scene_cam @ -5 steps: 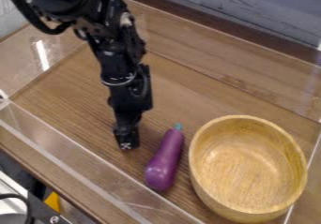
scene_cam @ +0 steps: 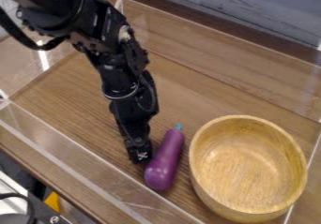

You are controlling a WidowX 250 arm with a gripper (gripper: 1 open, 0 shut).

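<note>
My black gripper [scene_cam: 139,149] hangs low over the wooden surface, its fingertips just left of a purple eggplant [scene_cam: 164,160]. Whether the fingers are apart or together is hard to tell from this angle. The eggplant lies lengthwise with its green stem pointing away from the camera, just left of a wooden bowl [scene_cam: 247,168].
The wooden tabletop [scene_cam: 226,68] is clear behind and left of me. A grey-white wall [scene_cam: 238,12] runs along the back. A clear barrier edge lies at the left and front, with a small yellow item [scene_cam: 52,201] beyond it at lower left.
My gripper has moved slightly toward the camera and right, closer to the eggplant. The eggplant and bowl have not visibly moved.
</note>
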